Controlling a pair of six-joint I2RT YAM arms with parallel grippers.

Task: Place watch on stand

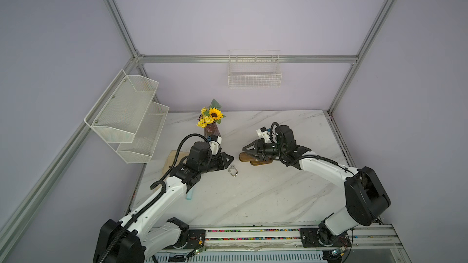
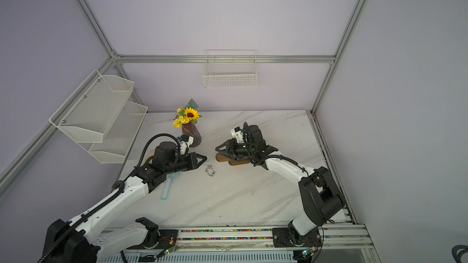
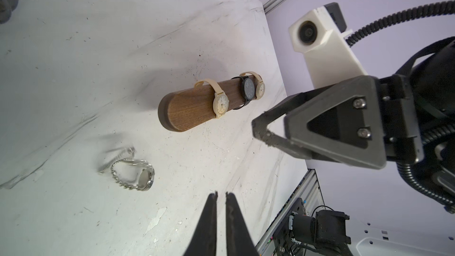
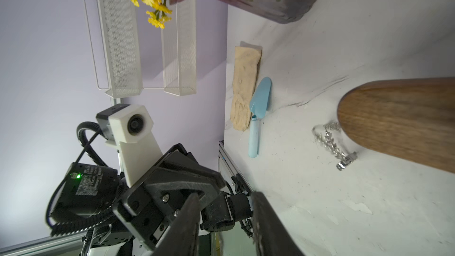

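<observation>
A silver watch with a metal band lies on the table, left of the wooden stand in the left wrist view. The stand carries a cream watch, a black watch and a second cream watch. My left gripper is above the table near the silver watch, its fingertips almost together, nothing visible between them. My right gripper hangs over the stand area, open, with nothing seen between its fingers; the silver watch lies beyond the stand's end in that wrist view.
A vase of sunflowers stands at the back left. A light blue trowel and beige gloves lie at the left. Wire baskets hang on the left and back walls. The front and right of the table are mostly clear.
</observation>
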